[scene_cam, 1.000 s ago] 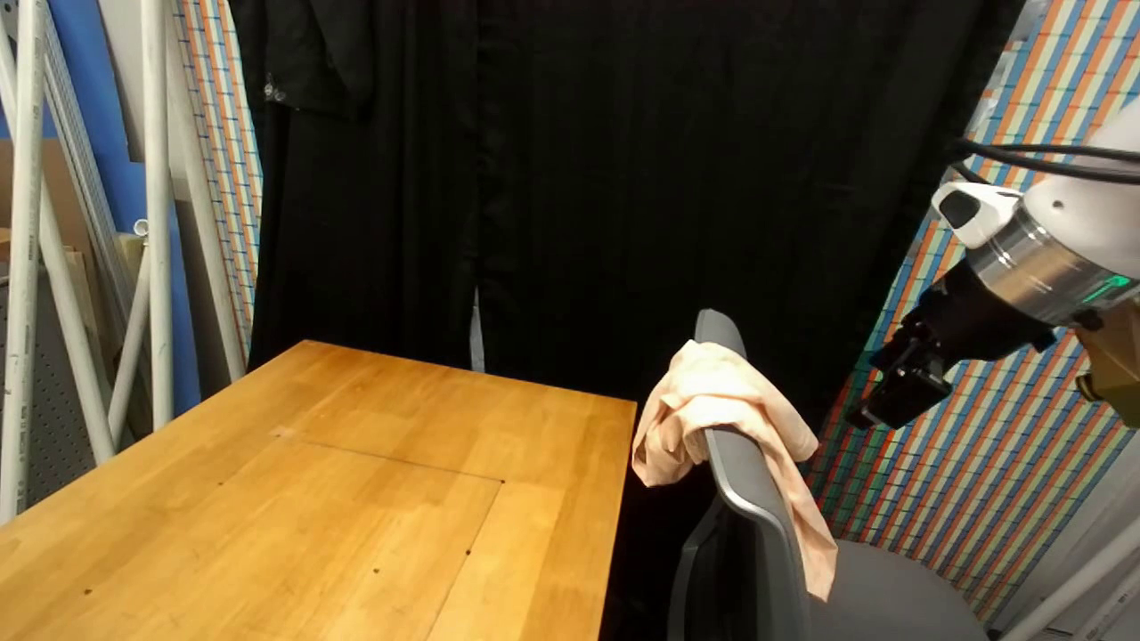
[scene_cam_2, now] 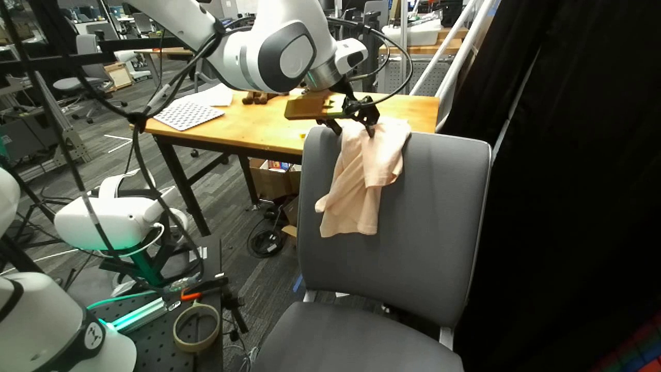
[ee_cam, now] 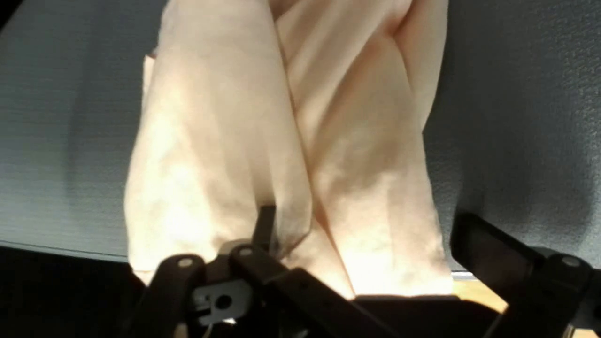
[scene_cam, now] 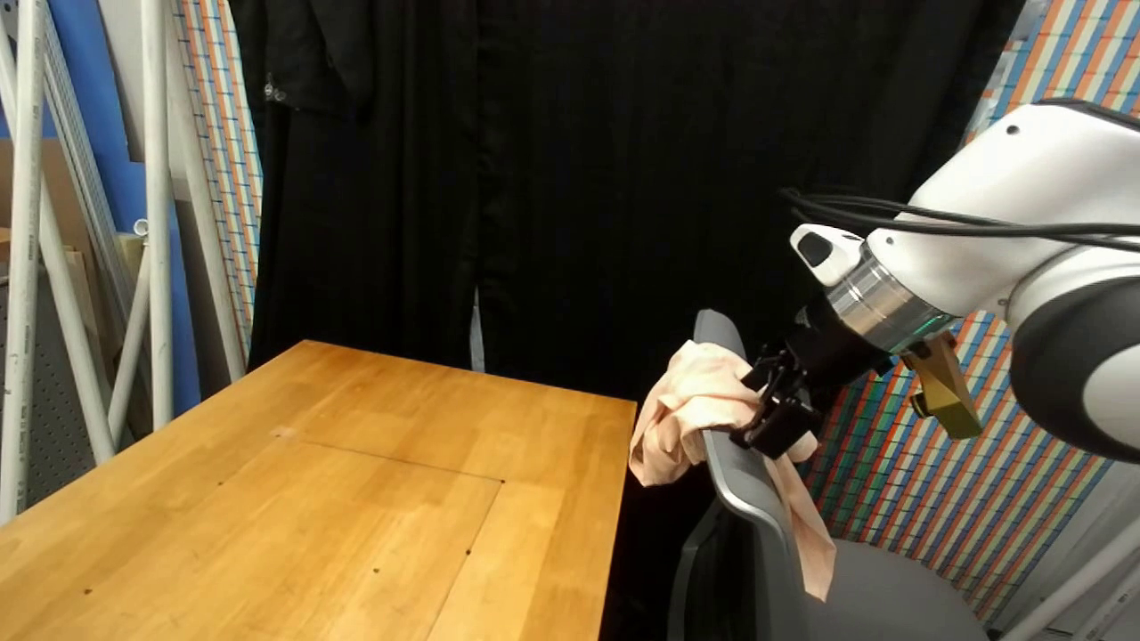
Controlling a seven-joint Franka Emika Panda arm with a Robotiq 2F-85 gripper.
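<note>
A peach cloth (scene_cam: 696, 397) hangs draped over the top of a grey chair's backrest (scene_cam_2: 434, 217). In exterior view 2 the cloth's (scene_cam_2: 362, 186) front part falls down the seat side, with folds and a slanted lower edge. My gripper (scene_cam: 771, 411) is at the top of the backrest, right against the cloth. In the wrist view my gripper is open, its fingers wide apart. One finger (ee_cam: 265, 228) presses into a fold of the cloth (ee_cam: 219, 124); the other (ee_cam: 490, 253) lies beyond the cloth's edge, over the grey backrest.
A wooden table (scene_cam: 406, 491) stands just behind the chair, its near part bare in exterior view 1. A black curtain (scene_cam: 641, 192) hangs alongside. A white headset (scene_cam_2: 111, 217) and a tape roll (scene_cam_2: 197, 326) are by the robot's base.
My gripper has come in from the right, away from the chair, to the cloth at the backrest's top. The cloth's top is slightly pushed in; otherwise it hangs much as before.
</note>
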